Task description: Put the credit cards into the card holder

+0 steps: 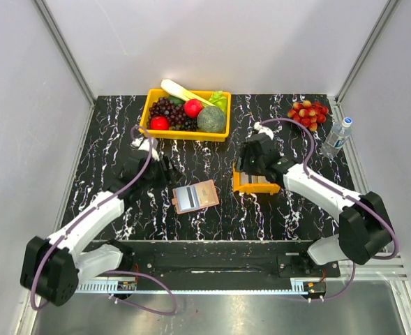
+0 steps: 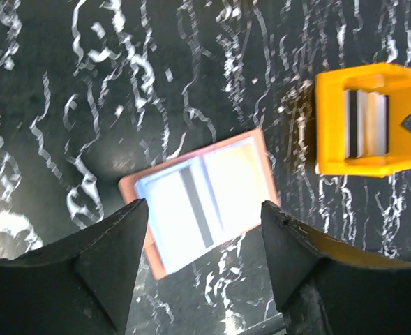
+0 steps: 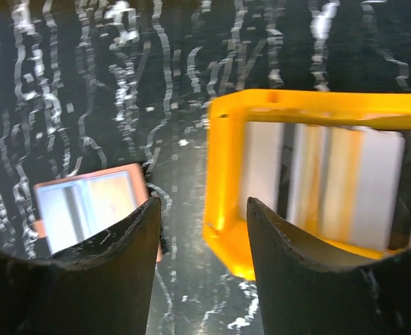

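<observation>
A tan card holder (image 1: 206, 195) lies flat on the dark marbled table, a light card with a dark stripe (image 2: 188, 215) in its left pocket. A yellow tray (image 2: 329, 122) to its right holds several upright cards (image 3: 373, 185), partly hidden in the top view by my right gripper (image 1: 248, 157). My right gripper is open above the tray, nothing between its fingers. My left gripper (image 1: 169, 173) stands open above and left of the holder, also empty.
A yellow basket of fruit and vegetables (image 1: 148, 131) is at the back centre. Red fruit (image 1: 308, 112) and a water bottle (image 1: 335, 136) stand at the back right. The table's front right is clear.
</observation>
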